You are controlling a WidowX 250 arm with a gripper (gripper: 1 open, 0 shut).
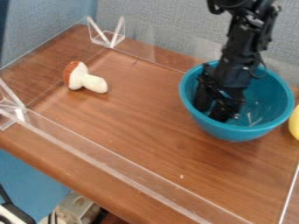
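Observation:
The black gripper (219,94) is lowered inside a teal bowl (242,129) at the right of the wooden table. Its fingers are dark and low in the bowl, so I cannot tell how far apart they are or whether anything is between them. A white toy mushroom with an orange-red cap (86,80) lies on its side at the left of the table.
The wooden table (140,149) is clear in the middle and front. A yellow object (295,122) is partly visible right of the bowl. Clear plastic walls edge the table, with clear brackets (105,35) at the back and left.

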